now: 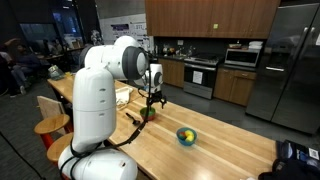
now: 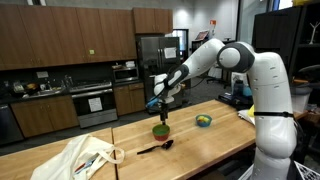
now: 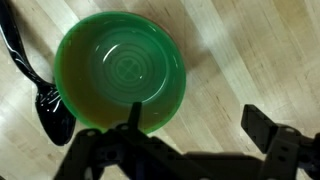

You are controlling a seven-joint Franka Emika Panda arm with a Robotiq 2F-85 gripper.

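Observation:
A green bowl [image 3: 125, 70] fills the upper left of the wrist view, and its inside looks empty. My gripper is open with its fingers wide apart. One finger overlaps the bowl's lower rim in that view, while the other is over bare wood to the right. From the side, the gripper [image 2: 160, 106] hangs above the green bowl [image 2: 160, 132] without touching it. A black spoon [image 3: 55, 115] lies on the table beside the bowl.
A blue bowl [image 1: 187, 141] holding yellow and green items stands farther along the table. White cloth [image 2: 88, 155] lies near the other end. Bare wooden tabletop [image 1: 215, 155] stretches around the blue bowl.

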